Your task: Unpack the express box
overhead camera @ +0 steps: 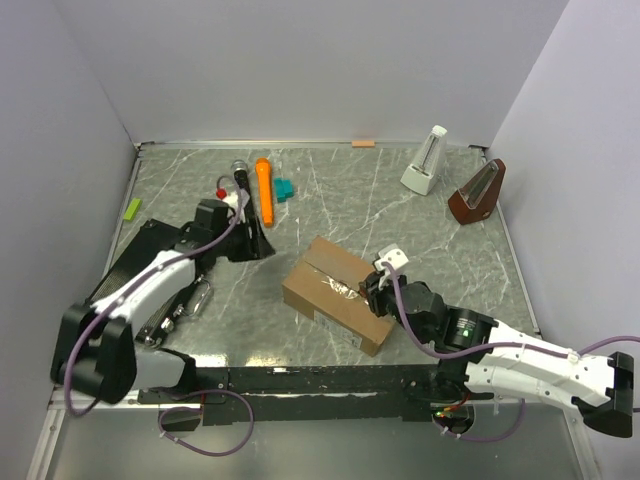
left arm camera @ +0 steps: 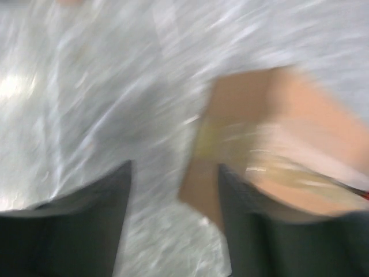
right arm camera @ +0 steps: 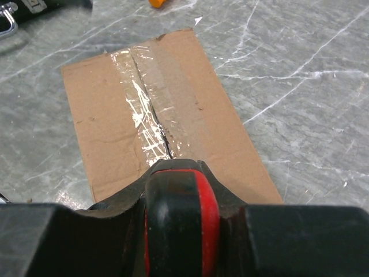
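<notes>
The taped cardboard box (overhead camera: pixel 330 312) lies at the front middle of the marble surface, its top seam running under clear tape (right arm camera: pixel 144 115). My right gripper (overhead camera: pixel 375 290) is over the box's right part, shut on a black-and-red tool (right arm camera: pixel 179 225), perhaps a cutter, held at the taped seam. My left gripper (overhead camera: pixel 257 245) hangs left of the box, apart from it, its fingers spread with nothing visible between them; the left wrist view is blurred, showing the box (left arm camera: pixel 230 104) beyond the fingertips.
A microphone and an orange one (overhead camera: pixel 264 185), a teal block (overhead camera: pixel 282 190) and a green eraser (overhead camera: pixel 132 208) lie behind and left. Two metronomes (overhead camera: pixel 477 192) (overhead camera: pixel 423 165) stand back right. Dark items crowd the left side. Bare surface lies behind the box.
</notes>
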